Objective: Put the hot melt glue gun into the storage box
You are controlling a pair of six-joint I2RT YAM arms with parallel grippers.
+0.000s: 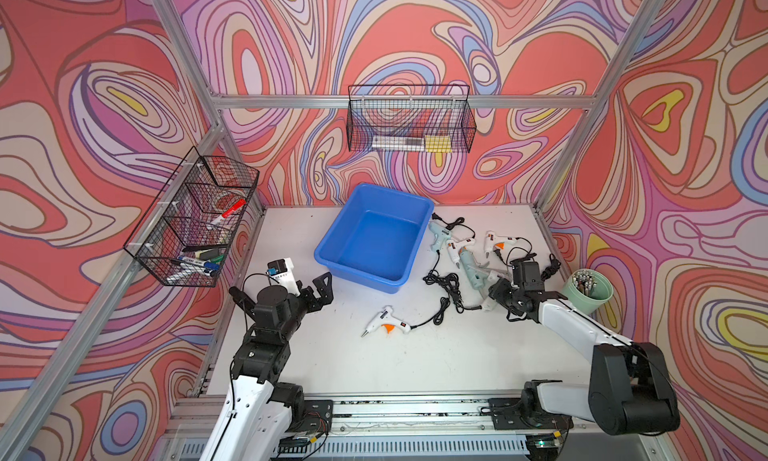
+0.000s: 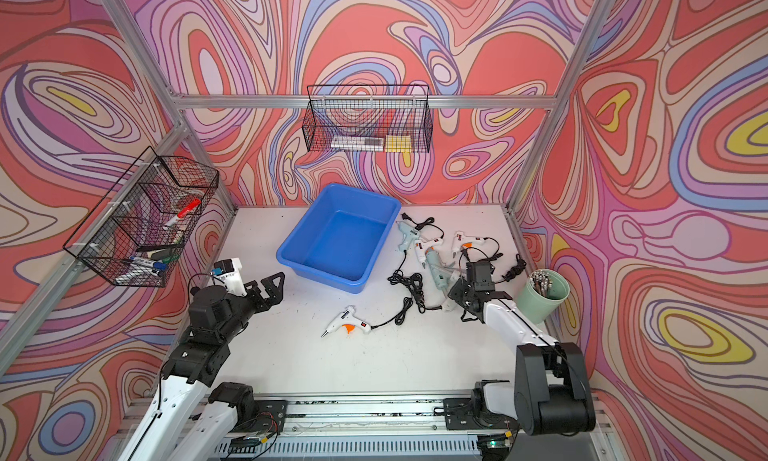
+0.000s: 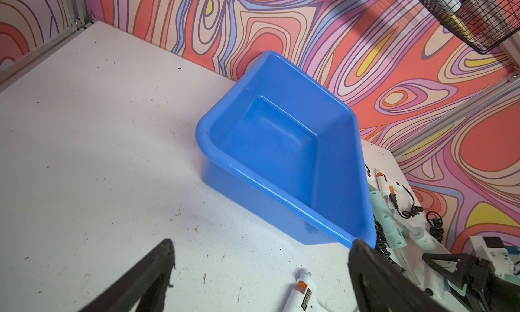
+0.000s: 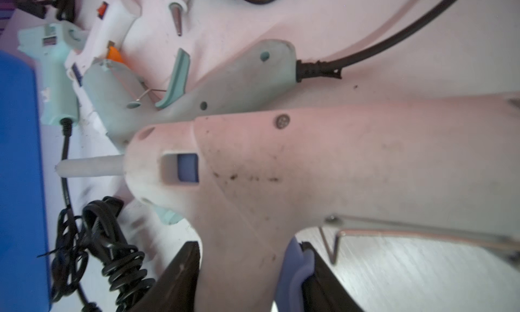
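Note:
Several hot melt glue guns, such as a white one (image 1: 388, 322) at front centre and a mint one (image 4: 205, 95), lie on the table with cords. In the right wrist view, my right gripper has its fingers on either side of the handle of a large pale glue gun (image 4: 346, 155); whether they grip it firmly is unclear. The storage box, a blue tub (image 1: 374, 241), stands empty at the back centre. My left gripper (image 1: 318, 291) hangs open left of it, with nothing between its fingers.
A green pot of pens (image 1: 588, 294) stands at the right edge, beside the right arm. Wire baskets hang on the back and left (image 1: 192, 221) frames. The table's front middle and left are mostly clear.

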